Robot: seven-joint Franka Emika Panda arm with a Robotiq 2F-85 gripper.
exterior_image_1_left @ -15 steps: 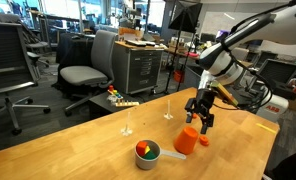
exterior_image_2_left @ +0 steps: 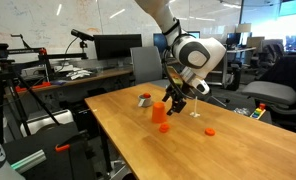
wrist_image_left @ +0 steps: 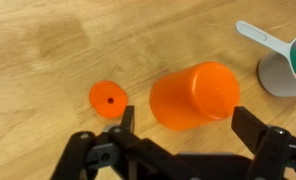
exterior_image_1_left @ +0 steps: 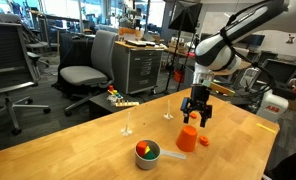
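An orange cup (exterior_image_1_left: 186,138) stands on the wooden table, its closed end apparently up; in the wrist view the cup (wrist_image_left: 195,95) lies ahead of and between my fingers. My gripper is open, with nothing held. From the side, the gripper (exterior_image_1_left: 196,110) hangs just above the cup, pointing down. Beside the cup lies a small orange disc (wrist_image_left: 108,99) with a dark centre, outside the fingers on the left of the wrist view. The same disc (exterior_image_1_left: 204,140) shows right of the cup in exterior view 1.
A grey pot (exterior_image_1_left: 147,152) with colourful pieces inside and a pale handle (wrist_image_left: 263,37) stands close to the cup. Thin white stands (exterior_image_1_left: 127,126) rise farther back. Another orange-red disc (exterior_image_2_left: 210,131) lies apart. The table's left side (exterior_image_1_left: 48,150) is clear.
Compared with about a second ago, my gripper has shifted left in exterior view 1, to more nearly over the cup. It remains empty.
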